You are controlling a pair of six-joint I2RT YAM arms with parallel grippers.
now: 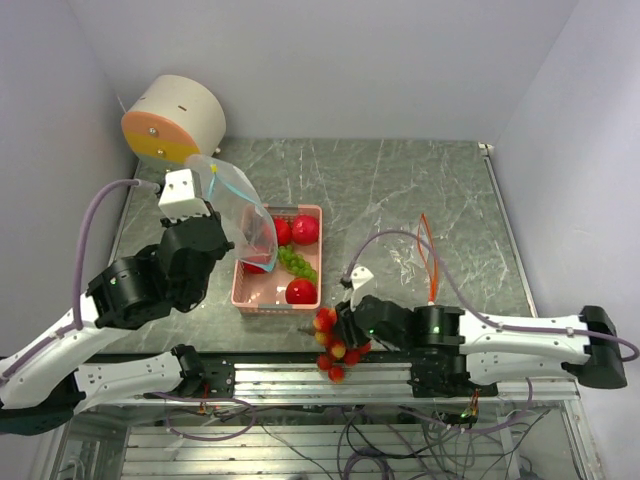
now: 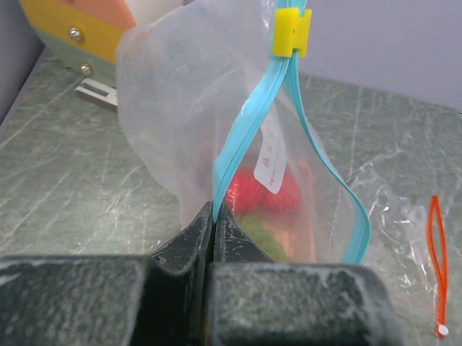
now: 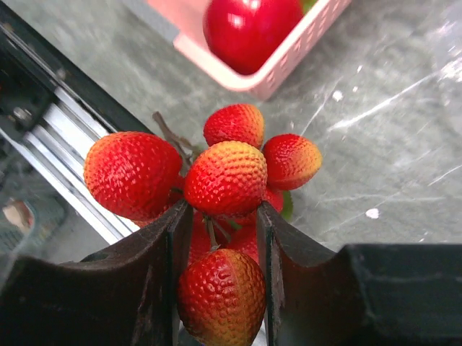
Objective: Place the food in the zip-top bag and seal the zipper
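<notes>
A clear zip bag (image 2: 173, 108) with a blue zipper and yellow slider (image 2: 291, 30) hangs from my left gripper, which is shut on its edge, over the pink basket (image 1: 240, 300). In the top view the basket holds red round fruits (image 1: 305, 229) and green grapes (image 1: 298, 264). My right gripper is shut on a bunch of strawberries (image 3: 224, 178) at the table's front edge, just outside the basket's near right corner.
A round cream container (image 1: 185, 110) with orange and yellow front stands at the back left. Another clear bag with an orange zipper (image 1: 432, 260) lies on the right. The back middle and right of the table are clear.
</notes>
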